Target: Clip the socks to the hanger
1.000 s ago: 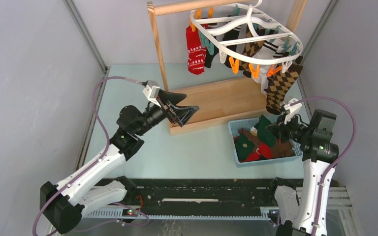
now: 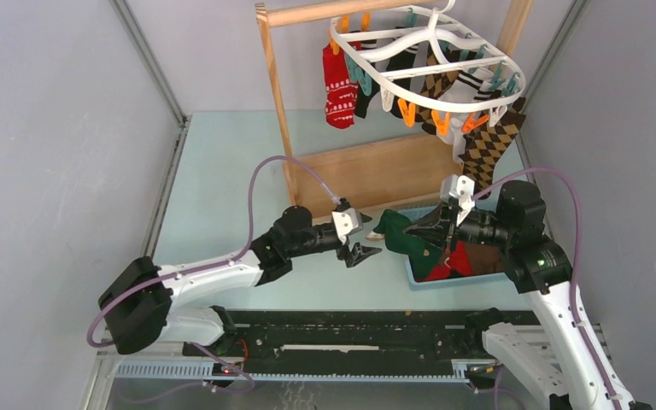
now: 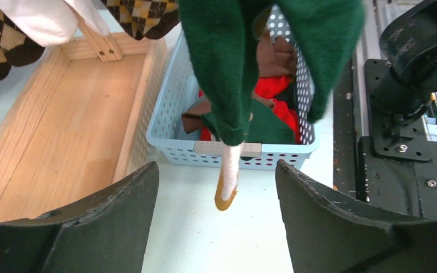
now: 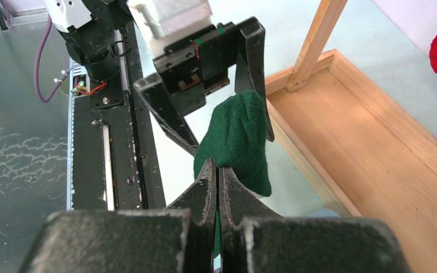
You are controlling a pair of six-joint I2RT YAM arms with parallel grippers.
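A green sock (image 2: 401,232) with a pale, brown-edged tip hangs from my right gripper (image 2: 428,229), whose fingers (image 4: 207,190) are shut on it above the basket. My left gripper (image 2: 365,237) faces that sock from the left, its fingers part open. In the left wrist view the sock's pale end (image 3: 229,173) lies between the two spread fingers, with a gap on both sides. Overhead is the white oval hanger (image 2: 431,107), with orange, teal and white clips (image 2: 407,113) and several socks hanging, among them a red one (image 2: 339,90) and a checkered one (image 2: 489,149).
The light blue basket (image 3: 176,149) holds more green, red and brown socks. Behind it stands a wooden frame (image 2: 277,85) with a flat wooden base (image 2: 367,175). The pale table (image 2: 222,196) is clear at the left.
My right gripper has drawn the green sock leftward from over the basket. My left arm has swung right and down to meet the sock's end, and its fingers have come closer together.
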